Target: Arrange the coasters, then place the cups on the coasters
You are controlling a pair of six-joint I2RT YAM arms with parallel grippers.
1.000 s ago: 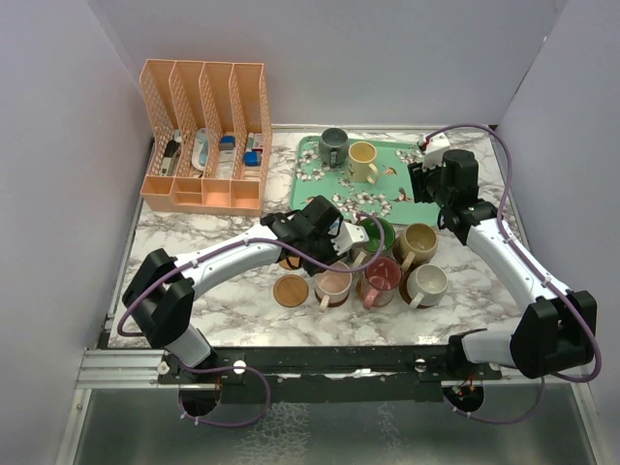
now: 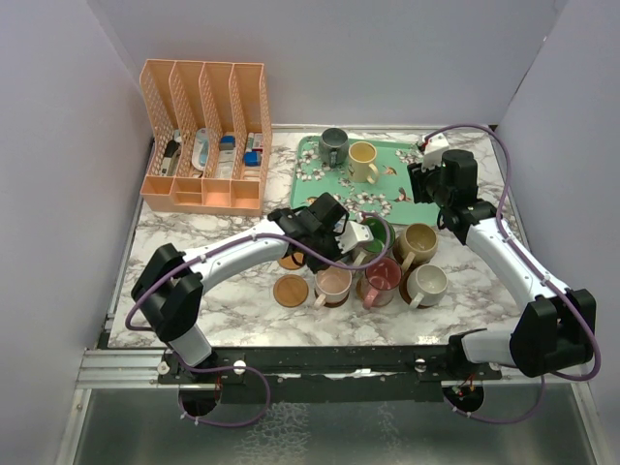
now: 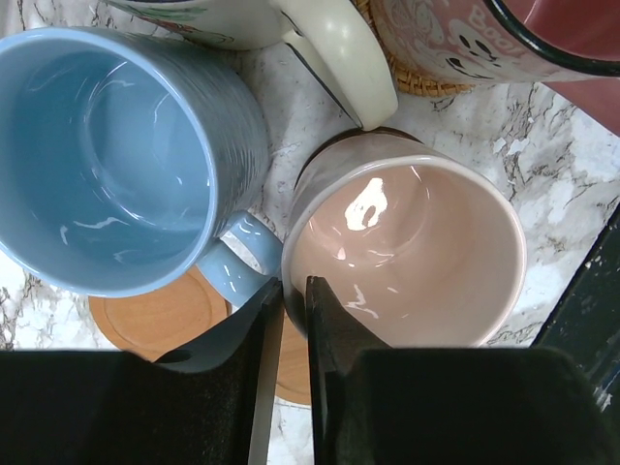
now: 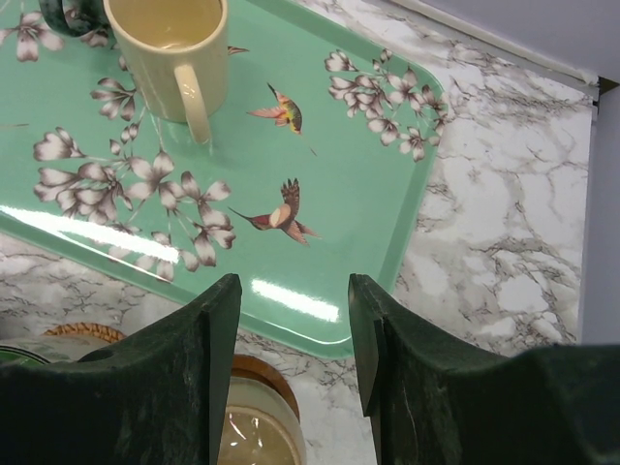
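My left gripper is closed on the near rim of the pink cup (image 3: 407, 252), which stands beside a blue mug (image 3: 116, 145) in the left wrist view; the blue mug's handle nearly touches it. Wooden coasters (image 3: 155, 315) lie below and left of these, and one bare coaster (image 2: 291, 291) shows in the top view. My right gripper is open above the tray's near edge, nothing between its fingers.
A green tray (image 4: 358, 223) holds a yellow mug (image 4: 165, 68) and a grey mug (image 2: 332, 145). Several mugs, including a red one (image 2: 382, 281) and a white one (image 2: 426, 288), crowd the right front. An orange organizer (image 2: 203, 194) stands back left; marble is clear at left.
My left arm has shifted very slightly in the top view, around the pink cup. The right arm and the other mugs look unchanged.
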